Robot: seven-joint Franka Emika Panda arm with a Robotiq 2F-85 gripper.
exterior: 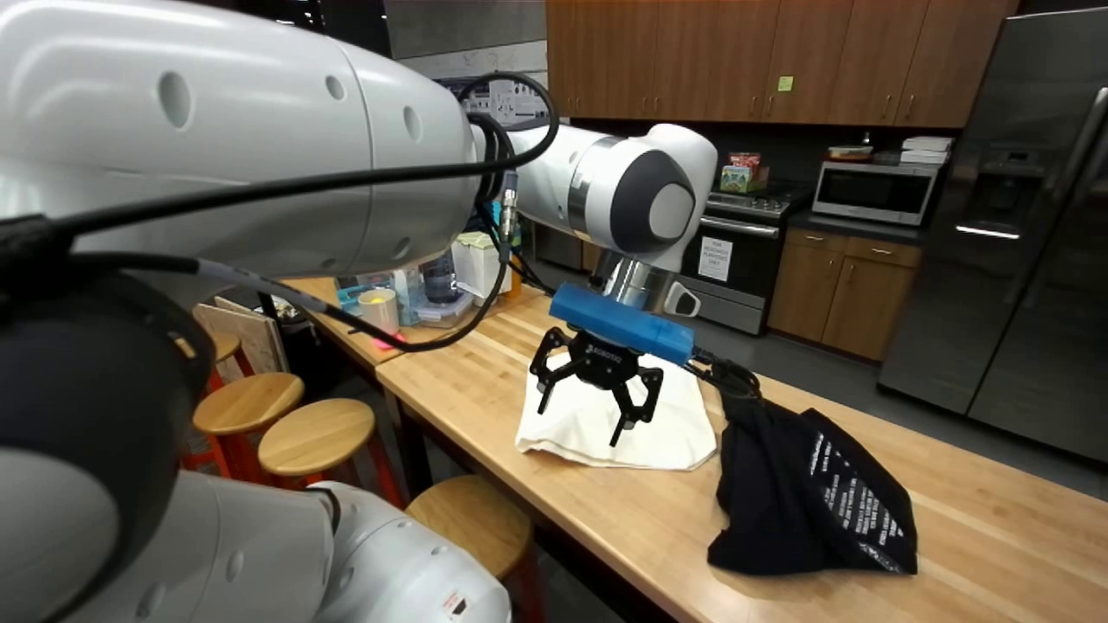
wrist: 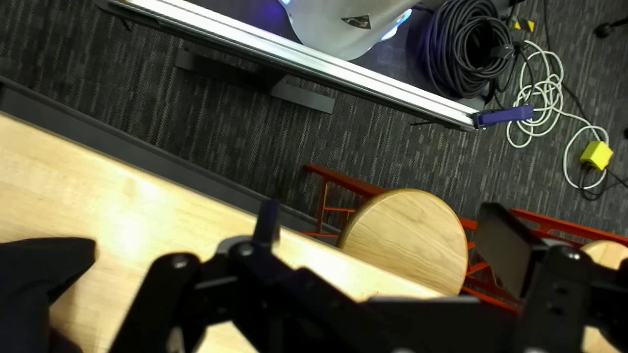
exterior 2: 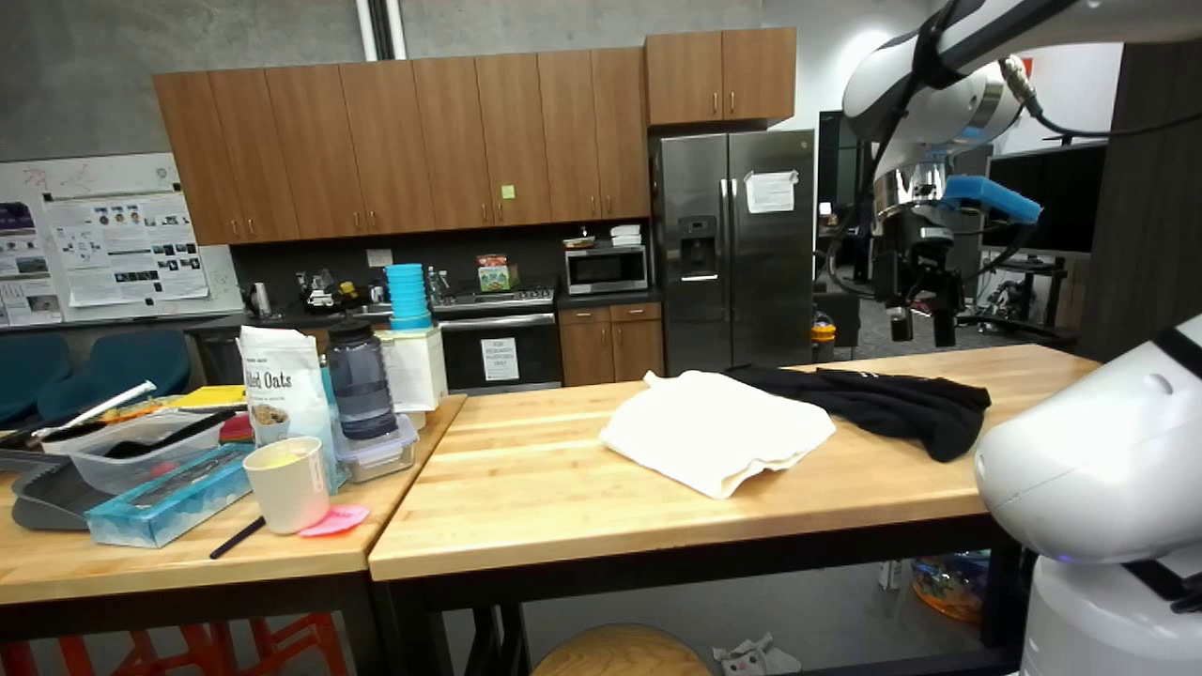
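Observation:
My gripper [exterior: 578,424] is open above the table, its two fingers spread well apart with nothing between them. In exterior view 2 the gripper [exterior 2: 921,327] hangs at the right, clear of the tabletop. A white cloth [exterior 2: 717,430] lies spread on the wood, one edge slightly rumpled. Beside it rests a black garment [exterior: 805,493] with white print, loosely bunched. Only a dark corner of that black garment [wrist: 41,282] enters the wrist view at the left. The wrist view also has both fingers [wrist: 268,223] standing wide apart over the table's edge.
The wooden table [exterior 2: 507,484] has free room left of the white cloth. A side table carries a mug [exterior 2: 285,484], an oats bag [exterior 2: 282,389] and a tissue box [exterior 2: 169,496]. Stools [wrist: 406,238] stand along the table's edge. A black cable [exterior: 312,185] loops along the arm.

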